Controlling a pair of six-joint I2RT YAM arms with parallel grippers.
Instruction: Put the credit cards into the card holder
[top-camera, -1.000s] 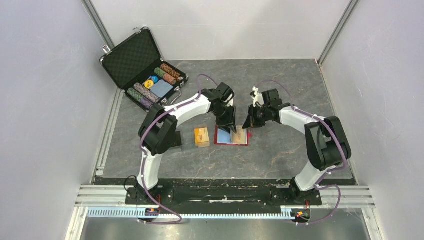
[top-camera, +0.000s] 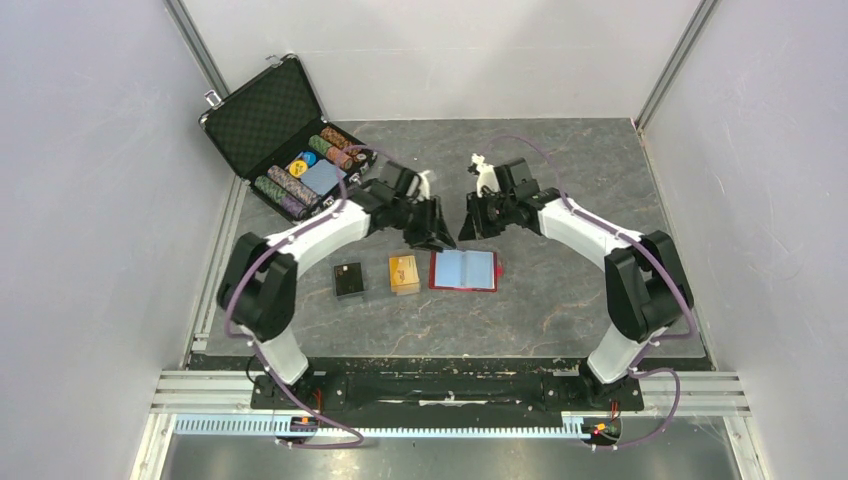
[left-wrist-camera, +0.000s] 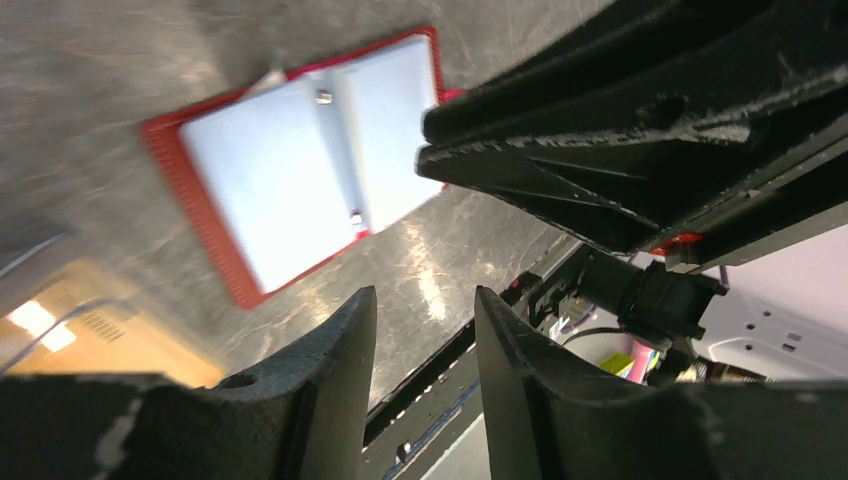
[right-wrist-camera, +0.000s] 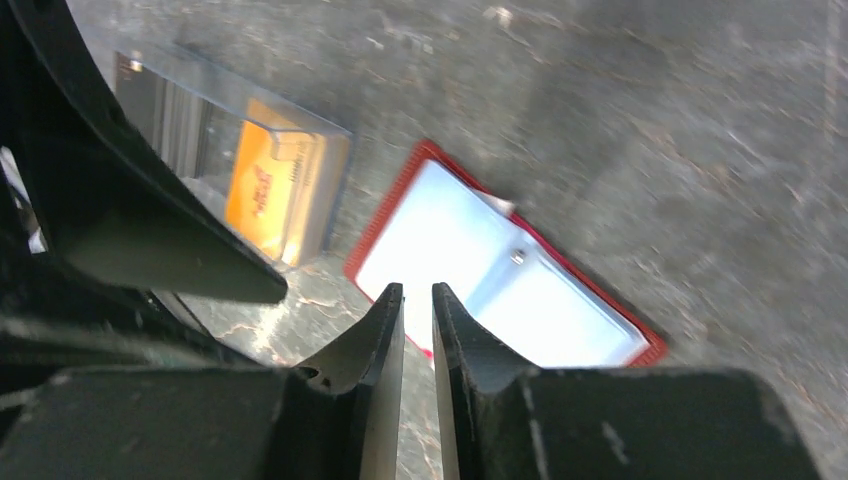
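The card holder (top-camera: 449, 266) lies open on the table, red-edged, with two pale blue pages showing. Gold-orange cards (top-camera: 403, 270) stand in a clear box to its left, and dark cards (top-camera: 347, 279) sit farther left in the same one. My left gripper is open and empty, just above the holder's upper left part in the top view. Near the holder's upper right side is my right gripper, shut with nothing showing between its fingers; in the right wrist view the fingertips overlap the pages.
An open black case (top-camera: 265, 120) with chips and a deck of cards stands at the back left. The two grippers are close together, and the left one fills part of the right wrist view. Table to the right and in front is clear.
My left gripper has moved left off the holder, and the right one has moved left and slightly up. A beige face on the holder's right side has given way to pale blue.
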